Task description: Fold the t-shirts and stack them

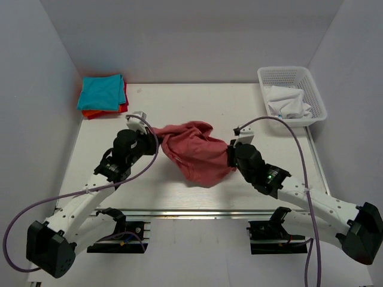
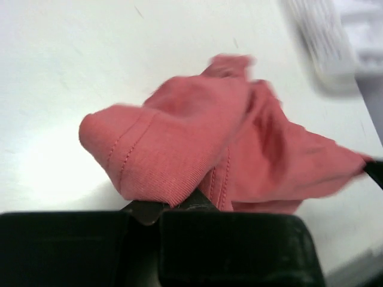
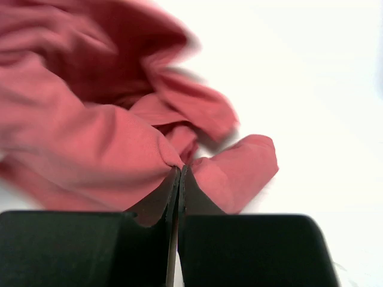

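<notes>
The red t-shirt (image 1: 194,152) is stretched between my two grippers above the middle of the table, its lower part hanging in folds. My left gripper (image 1: 157,141) is shut on its stitched hem; a double seam on the red cloth (image 2: 179,143) rises out of the fingers in the left wrist view. On the other side, my right gripper (image 1: 232,156) is shut too, with a bunched edge of the red cloth (image 3: 137,143) at its tips. Whether the shirt's lowest part touches the table is hard to tell.
Folded shirts, a teal one (image 1: 100,93) on top of red ones, lie stacked at the back left. A white basket (image 1: 316,98) with white cloth (image 1: 287,103) stands at the back right. The table's back middle (image 1: 191,101) is bare.
</notes>
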